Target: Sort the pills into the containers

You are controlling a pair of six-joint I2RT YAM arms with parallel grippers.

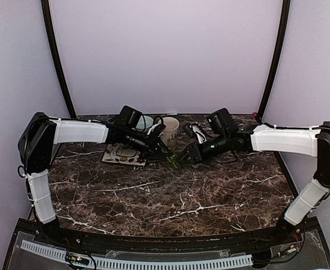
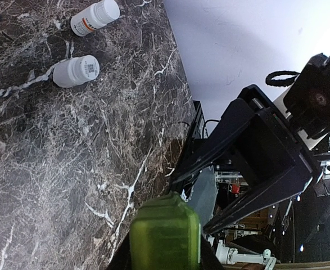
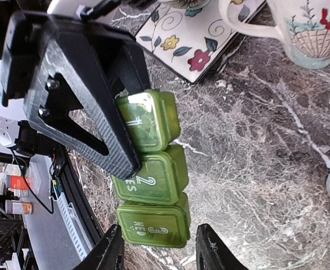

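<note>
My left gripper (image 1: 161,147) is shut on a green pill organizer (image 3: 150,179), seen in the right wrist view as three stacked compartments with raised markings, tilted above the table. Its green end fills the bottom of the left wrist view. My right gripper (image 1: 188,153) is beside the organizer's lower end, its two fingertips apart at the bottom of the right wrist view, part open and apparently empty. Two white pill bottles, one with an orange label (image 2: 91,18) and one plainer (image 2: 69,73), lie or stand on the marble table (image 2: 52,169).
A floral board (image 3: 181,39) lies at the back left, with a light bowl (image 1: 145,121) and a patterned mug (image 3: 311,31) near it. The front of the table is clear.
</note>
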